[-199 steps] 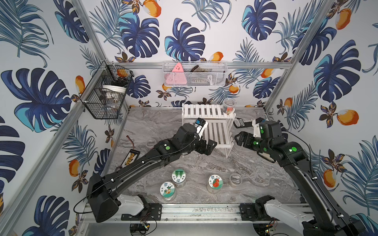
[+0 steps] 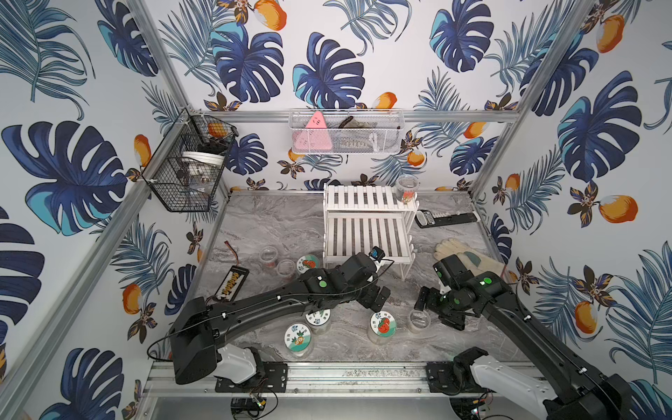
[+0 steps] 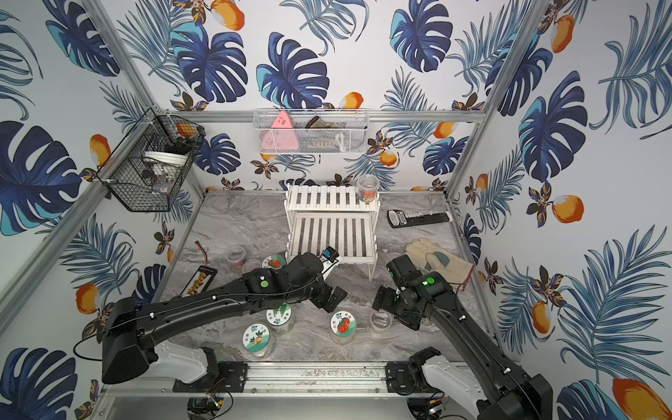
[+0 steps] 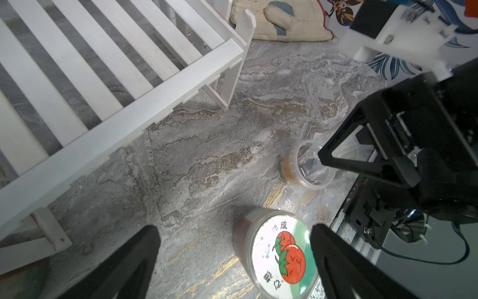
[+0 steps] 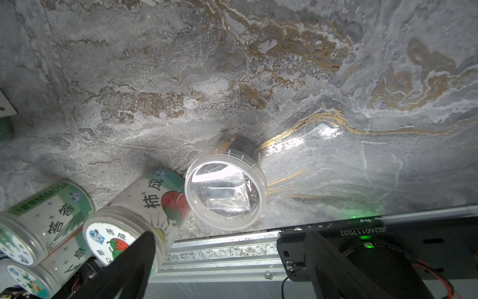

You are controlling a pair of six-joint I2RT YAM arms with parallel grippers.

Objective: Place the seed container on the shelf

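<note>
The white two-tier slatted shelf (image 2: 368, 238) stands at the back middle, with one clear container (image 2: 406, 187) on its top tier's right end. A round container with a tomato-printed lid (image 2: 383, 323) rests upright on the table in front. To its right is a clear-topped container (image 5: 226, 191) showing a small packet inside. My left gripper (image 2: 376, 298) is open above and behind the tomato container, nothing between its fingers. The right gripper (image 2: 438, 310) hangs open over the table just right of the clear-topped container, its fingers apart and empty.
More lidded containers (image 2: 297, 338) stand front left, and clear ones (image 2: 268, 256) lie further back near the left arm. Gloves (image 2: 465, 255) and a black-and-white device (image 2: 444, 218) occupy the right side. Bare table lies between the shelf and the front containers.
Both grippers have come forward from beside the shelf and down toward the front containers. The right one also opened wider and swung toward the clear-topped container. The containers have not moved.
</note>
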